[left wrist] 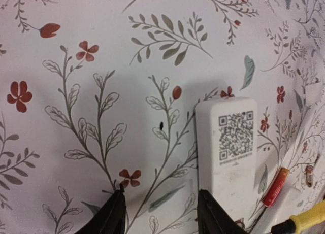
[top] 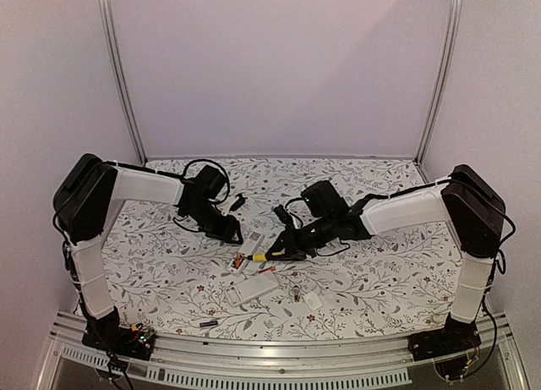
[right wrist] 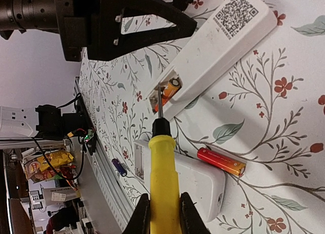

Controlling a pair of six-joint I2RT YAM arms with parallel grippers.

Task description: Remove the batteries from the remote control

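Observation:
A white remote [right wrist: 228, 46] lies face down, QR label up, with an orange battery [right wrist: 167, 92] in its open compartment. My right gripper is shut on a yellow-handled screwdriver [right wrist: 162, 173], whose tip is at that compartment. My left gripper is beside the remote; its fingertips show apart at the bottom of the left wrist view, the right one in front of the remote. A loose red battery [right wrist: 221, 161] lies beside the remote.
A white case [top: 254, 288] lies in front of the remote, with small items [top: 311, 299] to its right. A dark battery [right wrist: 119, 167] lies near the front edge. The back of the table is clear.

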